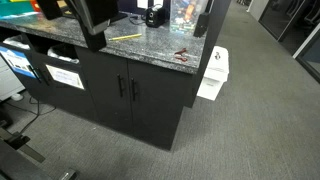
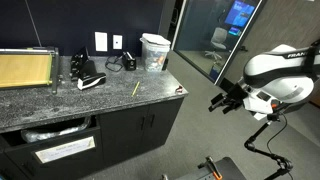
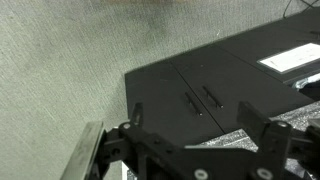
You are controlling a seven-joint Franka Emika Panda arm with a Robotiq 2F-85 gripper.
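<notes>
In the wrist view my gripper stands open, its two dark fingers wide apart and nothing between them. Below it are the grey floor and the black cabinet doors (image 3: 175,103). From exterior view 2, the white arm (image 2: 282,75) reaches in from the right, with the gripper over the floor, clear of the counter (image 2: 100,101). A yellow stick-like item (image 2: 136,88) lies on the countertop. Near its right end is a small reddish object (image 1: 181,54), too small to name. Dark, close shapes (image 1: 95,22) hide part of exterior view 1.
A clear tub with a white lid (image 2: 155,40) stands at the counter's back right, with black devices (image 2: 87,73) further left. A framed tan board (image 2: 28,69) leans at the far left. Beside the cabinet stands a white bin (image 1: 214,75). The floor in front is open.
</notes>
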